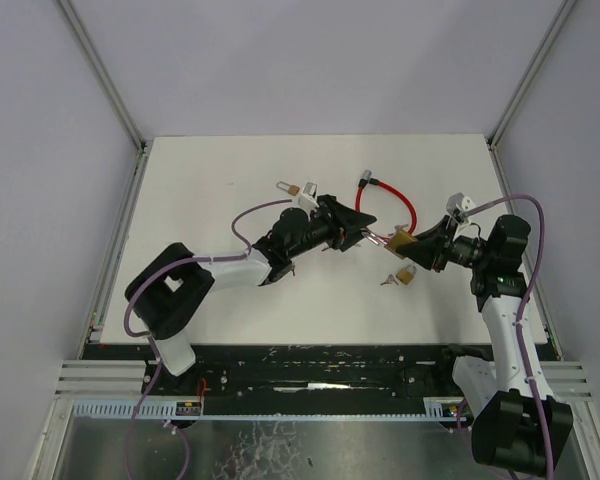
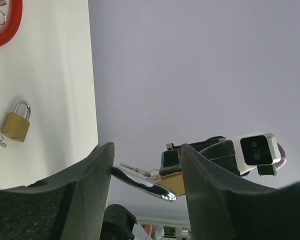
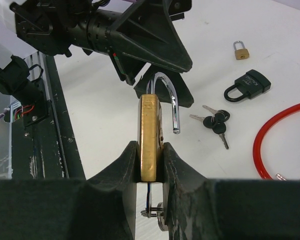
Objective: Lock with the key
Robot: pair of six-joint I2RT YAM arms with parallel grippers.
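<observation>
A large brass padlock (image 3: 151, 137) stays pinched in my right gripper, its steel shackle (image 3: 175, 112) upward with one leg free of the body. Below that body hang keys and a ring; in the left wrist view a key (image 2: 135, 169) shows beside the padlock. My left gripper is partly open at the shackle, one finger on each side of it. Whether its fingers press on the metal is unclear. In the top view both grippers meet over the right half of the table, the padlock (image 1: 400, 243) between them.
A red cable lock (image 1: 398, 195) lies behind the grippers. Nearby on the table are a small brass padlock (image 2: 16, 126), a black padlock (image 3: 247, 86) and loose keys (image 3: 215, 121). The table's left side (image 1: 170, 210) is bare.
</observation>
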